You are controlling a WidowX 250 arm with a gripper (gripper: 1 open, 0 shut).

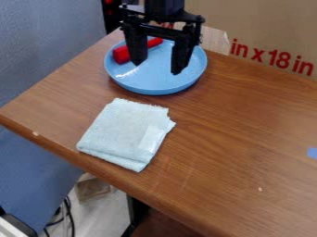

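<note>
My black gripper [158, 56] is open above the blue plate [158, 81] at the top centre, its two fingers pointing down and wide apart. A red object [122, 53] lies on the plate at the left, partly behind the gripper; whether a finger touches it cannot be told. A folded pale cloth [126, 132] lies on the wooden table in front of the plate.
A cardboard box [266, 32] stands behind the table. The right half of the table [242, 153] is clear apart from a small blue patch at the edge. The table's edge runs along the lower left.
</note>
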